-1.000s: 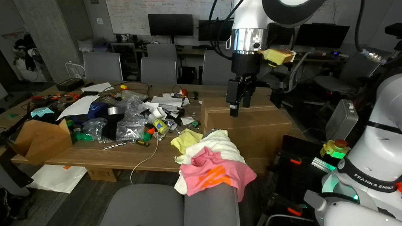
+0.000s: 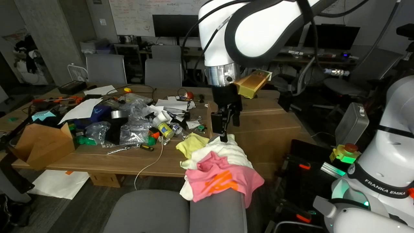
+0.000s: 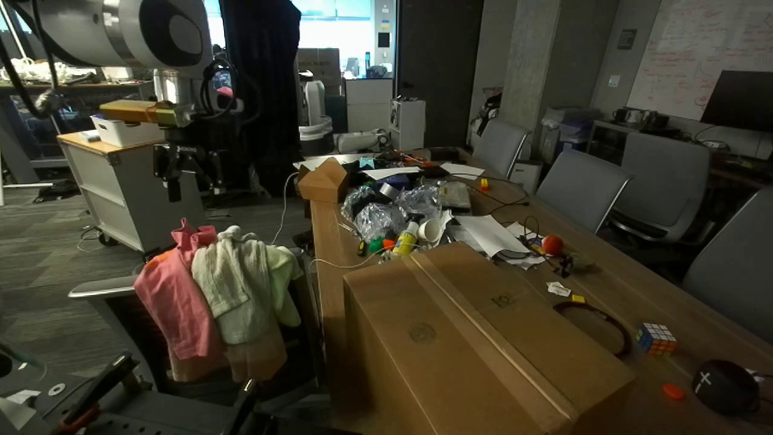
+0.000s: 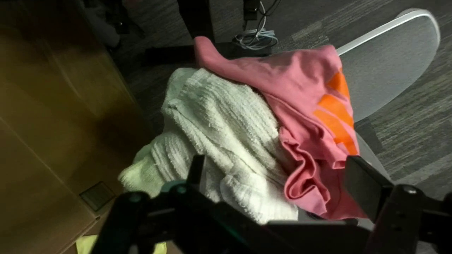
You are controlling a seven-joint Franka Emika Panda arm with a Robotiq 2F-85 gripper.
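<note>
Over the back of a grey chair (image 2: 217,214) hang a pink cloth with orange patches (image 2: 233,178), a white ribbed towel (image 2: 232,151) and a pale yellow cloth (image 2: 192,143). My gripper (image 3: 194,190) hangs open above them, clear of the fabric in exterior view 2. Seen from the wrist, the open gripper has the white towel (image 4: 224,114) below and between its fingers, with the pink cloth (image 4: 305,93) toward the right finger. Nothing is held. The gripper's own body covers the lower part of that view.
A large closed cardboard box (image 3: 478,341) stands on the table right beside the chair. Farther along, the table (image 2: 174,159) carries plastic bags, papers, tools and a small open box (image 2: 46,143). The base and shoulder of my own white robot arm (image 2: 382,155) stand at the right.
My gripper has moved left and lower in exterior view 1, from in front of the cardboard box to above the cloths. The cloths look unmoved.
</note>
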